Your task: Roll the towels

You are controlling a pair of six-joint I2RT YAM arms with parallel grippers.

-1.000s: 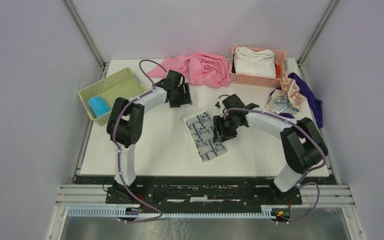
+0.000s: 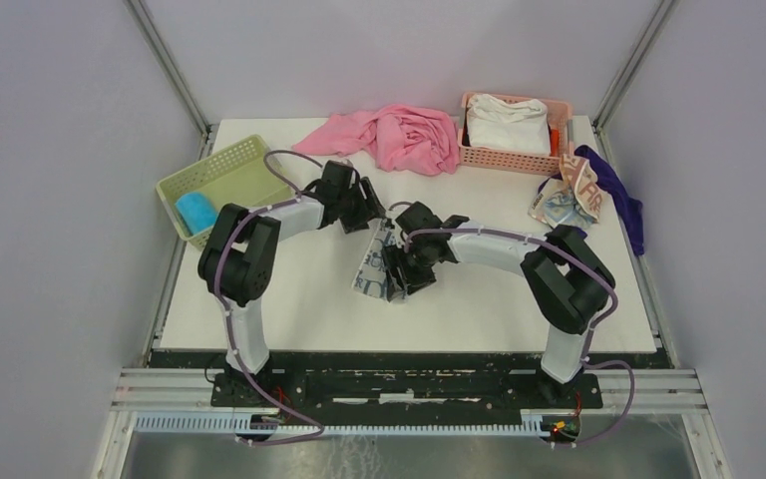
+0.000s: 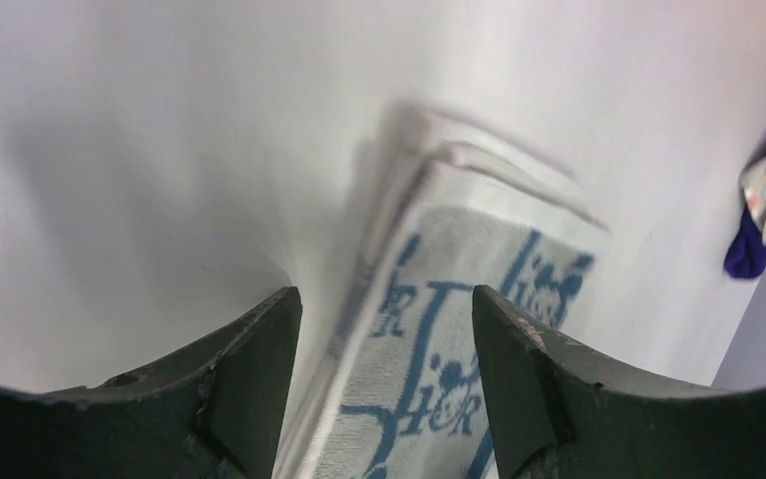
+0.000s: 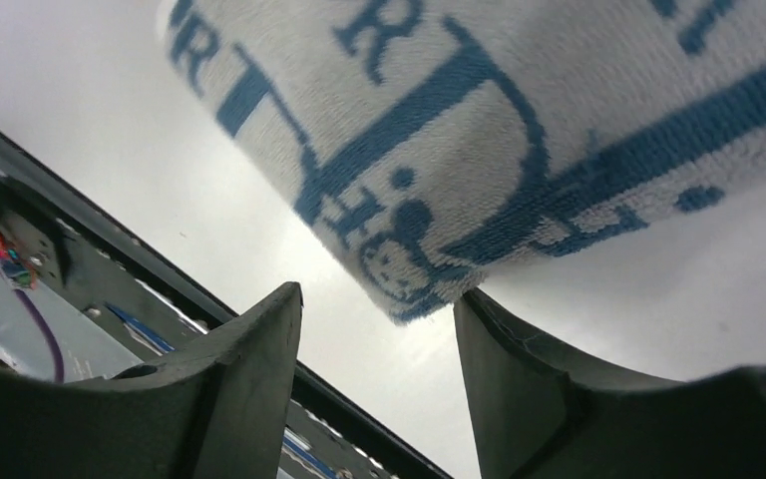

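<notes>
A folded towel, pale with blue figures and lettering [image 2: 370, 269], lies at a slant on the table, partly covered by my right arm in the top view. My left gripper [image 2: 371, 206] is near its far end. In the left wrist view its fingers [image 3: 259, 369] stand apart, with the towel's long edge [image 3: 399, 289] running between and beyond them. At the near part of the towel is my right gripper [image 2: 395, 275]. Its fingers are apart too, and the right fingertip [image 4: 474, 304] appears close to a towel corner [image 4: 399, 269]; contact cannot be told.
A green basket [image 2: 249, 150] with a blue roll [image 2: 196, 212] stands at the left. Behind lie a pink towel [image 2: 409, 140] and a pink basket [image 2: 509, 160] with white cloth. Purple and patterned cloths [image 2: 571, 195] are at the right. The table's front is clear.
The towel has shifted left and turned, now slanting the other way. My right gripper moved left with it. The left gripper came toward the towel.
</notes>
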